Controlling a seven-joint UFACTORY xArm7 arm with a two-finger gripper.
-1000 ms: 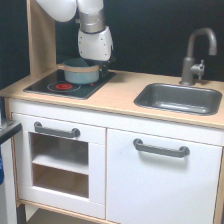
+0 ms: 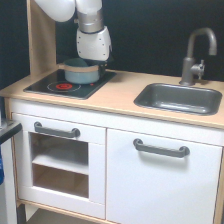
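Observation:
A grey-blue toy pot (image 2: 82, 75) with a pale tan rim stands on the black stovetop (image 2: 50, 94) at the left of the toy kitchen's counter. My white gripper (image 2: 101, 67) hangs from above at the pot's right rear side, pointing down. Its fingers are small and dark against the dark wall, partly lost behind the pot's rim. Whether they touch the pot, or how far apart they are, cannot be made out.
A red burner mark (image 2: 62, 87) shows in front of the pot. On the right are a grey sink (image 2: 180, 98) and a tall faucet (image 2: 190, 60). Bare wooden counter (image 2: 122, 92) lies between stovetop and sink. Below are an open-fronted oven (image 2: 62, 160) and a white cabinet door (image 2: 160, 180).
The arm's hand has shifted very slightly to the left. The pot stays at nearly the same place on the stovetop; everything else looks unchanged.

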